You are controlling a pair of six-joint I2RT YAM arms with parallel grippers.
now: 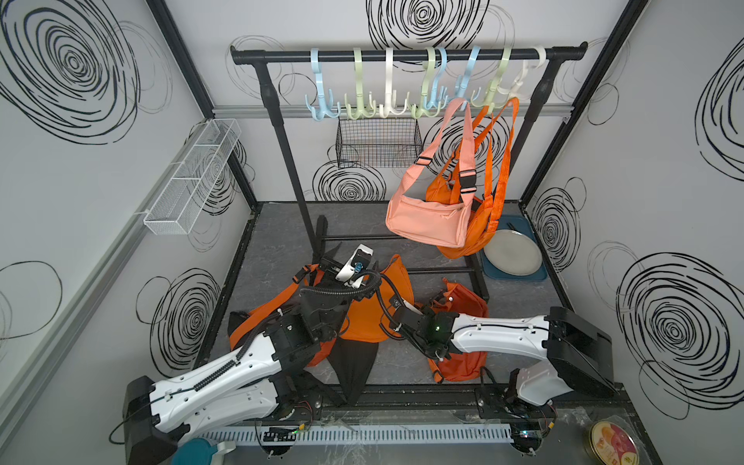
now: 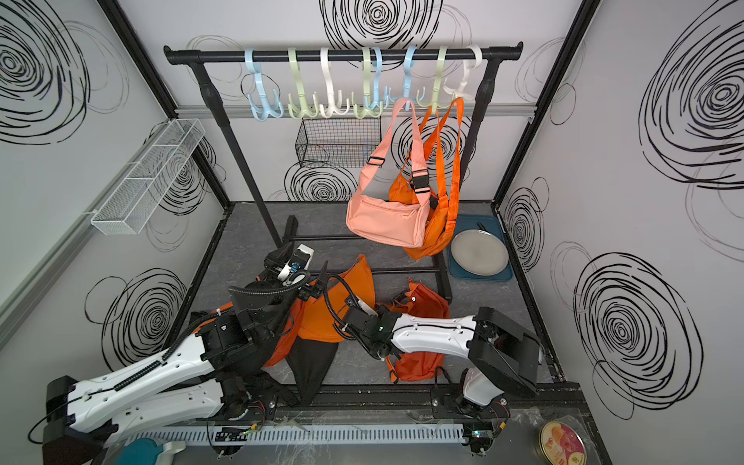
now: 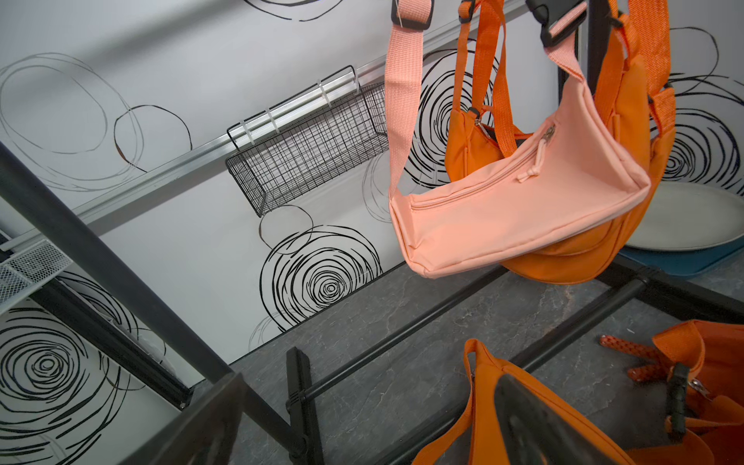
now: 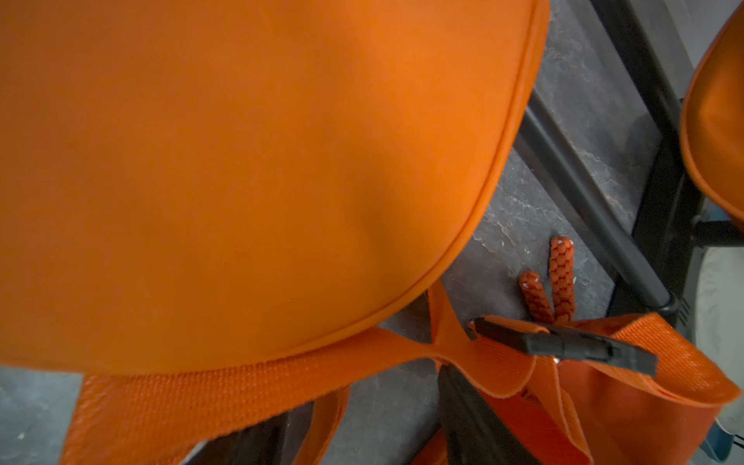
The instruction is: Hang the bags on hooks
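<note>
A pink bag [image 1: 426, 217] and orange bags [image 2: 438, 232] hang from hooks at the rack's right. Several orange and dark bags [image 1: 364, 310] lie on the floor below, with an orange one [image 2: 418, 302] at right. My left gripper is open above the floor bags, facing the hanging ones, nothing between its fingers. My right gripper is low among the floor bags, partly open beside an orange strap [image 4: 255, 379]; whether the strap lies between its fingers is unclear.
Coloured hooks [image 1: 387, 93] line the bar; those on the left are empty. The rack's posts [image 3: 116, 263] and floor bars [image 3: 403, 333] stand around the bags. A plate [image 1: 511, 252] on a blue tray is at right, wire baskets [image 1: 190, 178] on the walls.
</note>
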